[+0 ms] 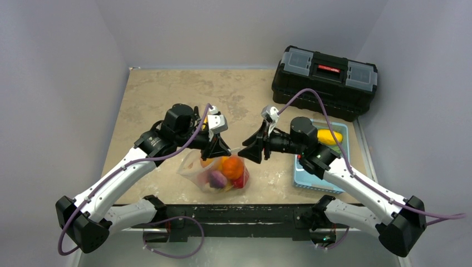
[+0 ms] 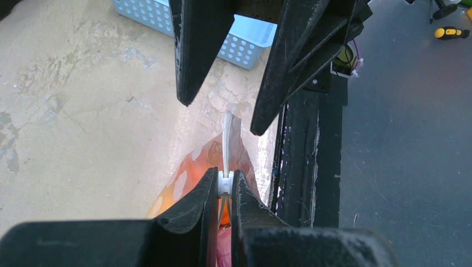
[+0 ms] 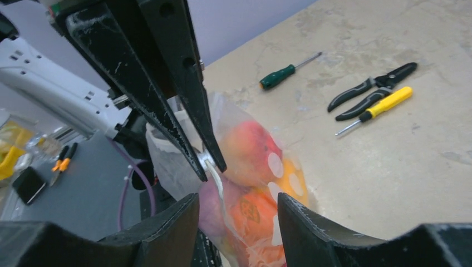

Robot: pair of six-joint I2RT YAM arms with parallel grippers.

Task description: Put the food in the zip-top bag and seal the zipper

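The clear zip top bag stands on the table holding an orange item, a purple item and other food. My left gripper is shut on the bag's zipper, gripping a white slider or end piece, with the white strip reaching beyond it. My right gripper is just right of the left one, fingers apart around the line of the zipper's free end; in the left wrist view its two fingertips are above that end, with nothing visibly held.
A blue basket with a yellow item sits at the right. A black toolbox stands at the back right. In the right wrist view, a screwdriver and pliers lie on the table.
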